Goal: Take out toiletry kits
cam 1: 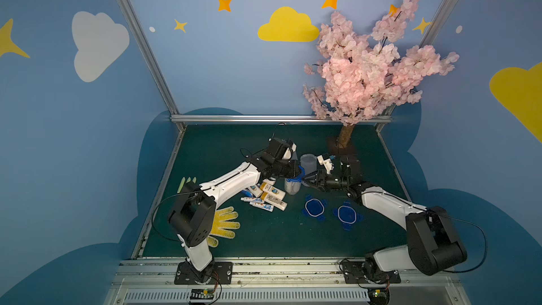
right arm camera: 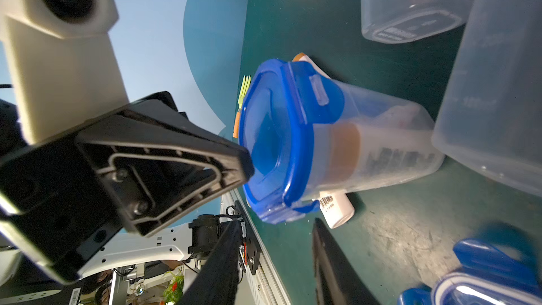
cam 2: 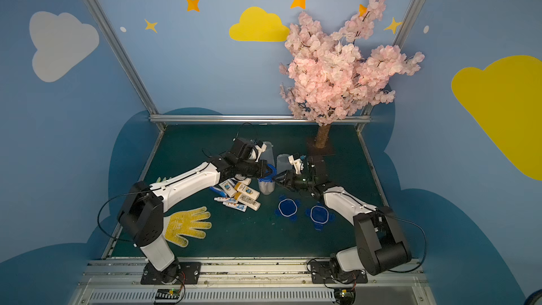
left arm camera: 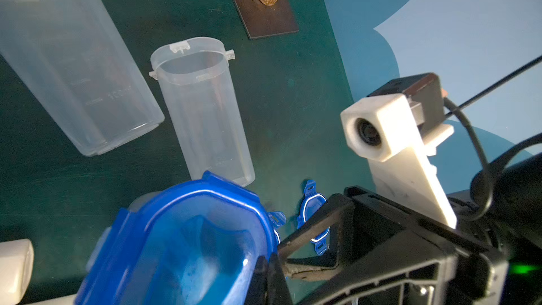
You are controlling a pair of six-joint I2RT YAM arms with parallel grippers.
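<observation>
An upright clear container with a blue lid [right arm camera: 271, 130] holds toiletries, dimly visible through its wall [right arm camera: 384, 158]. A blue side flap [right arm camera: 319, 90] lies against the wall facing my right wrist camera; a lower flap [right arm camera: 302, 209] sticks outward. My left gripper is shut at the lid's rim, its fingertips close together; whether they touch the lid cannot be told. From the right, my right gripper faces the lid's near side, its fingers [right arm camera: 333, 265] apart with nothing between them.
Two empty clear containers [left arm camera: 203, 118] [left arm camera: 84, 67] stand behind. Two loose blue lids [cam 1: 314, 207] [cam 1: 346, 214] lie at front right. Several bottles and tubes [cam 1: 273, 197] lie left of the lidded container, with a yellow glove [cam 1: 224, 226] nearer the front. The front middle is clear.
</observation>
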